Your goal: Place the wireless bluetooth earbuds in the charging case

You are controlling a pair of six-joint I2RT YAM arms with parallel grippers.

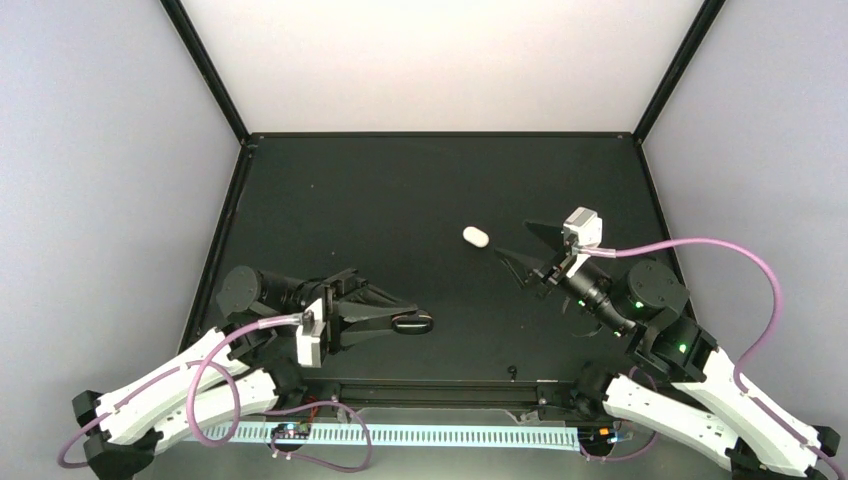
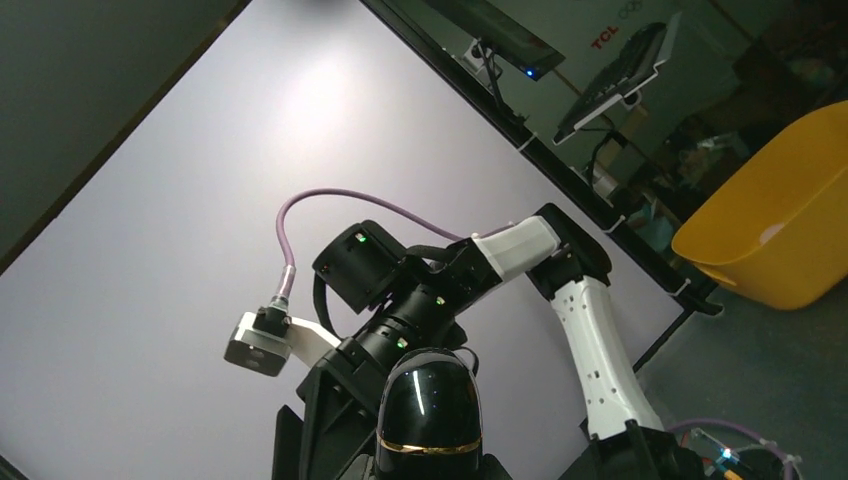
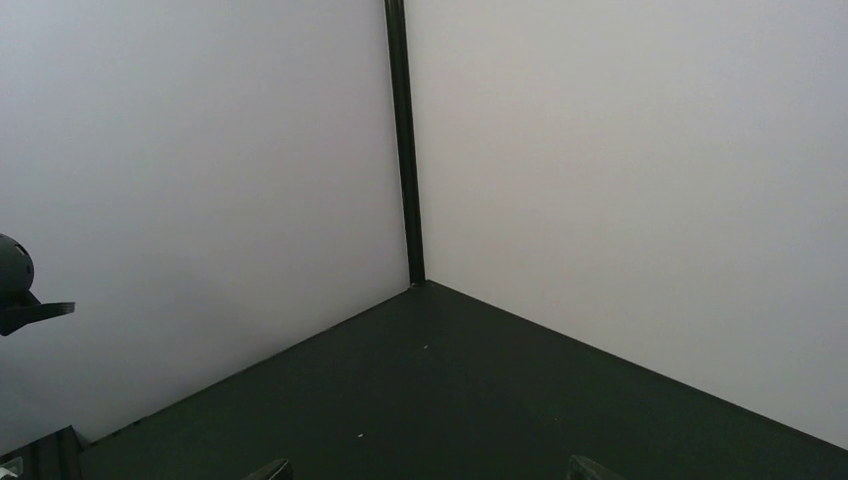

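A glossy black charging case with a thin gold band sits at the tips of my left gripper, which is shut on it off to the left of the table's middle. In the left wrist view, the case shows its smooth rounded shell, and its inside is hidden. No earbud can be made out. Over the right half of the table, my right gripper has its fingers spread apart with nothing seen between them. Its fingertips barely show at the bottom of the right wrist view.
A small white oval object lies on the black table, just left of the right gripper's tips. A small dark bit is close to the front edge. The back of the table is bare.
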